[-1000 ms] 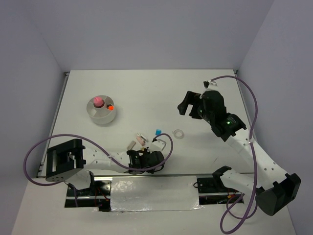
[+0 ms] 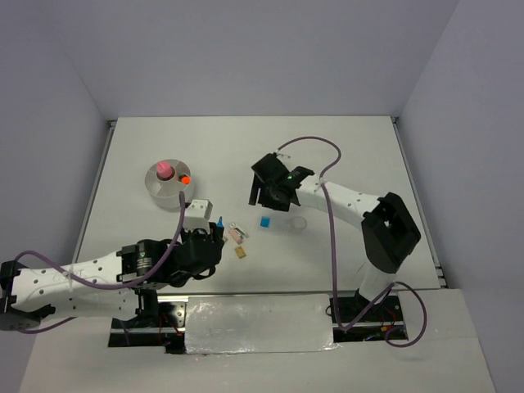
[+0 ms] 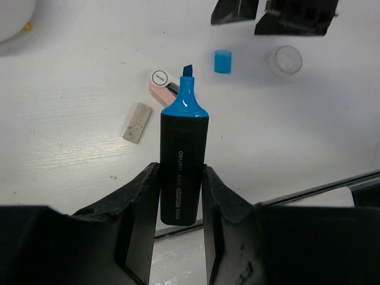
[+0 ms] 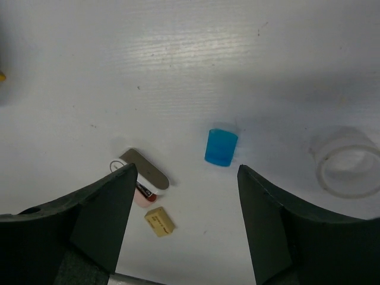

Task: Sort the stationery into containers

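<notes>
My left gripper is shut on an uncapped blue highlighter (image 3: 184, 142), its tip pointing away from the fingers. Over the table's middle, my right gripper hangs with its fingers apart and nothing between them. Below it on the table lies a small blue block-like piece (image 4: 221, 147), perhaps the highlighter's cap. A clear tape roll (image 4: 350, 169) is to its right. Left of the blue piece are a pinkish stapler-like item (image 3: 162, 88), a grey-beige eraser-like block (image 3: 138, 123) and a yellowish block (image 2: 240, 252).
A round grey compartmented container (image 2: 169, 190) stands at the left, holding a pink item (image 2: 164, 170) and an orange one (image 2: 185, 180). The table's back and right side are clear. Both arms are close to the middle.
The left arm has risen and swung left with the highlighter, uncovering the yellowish block. My right gripper has moved left from the right side to above the blue piece and tape roll.
</notes>
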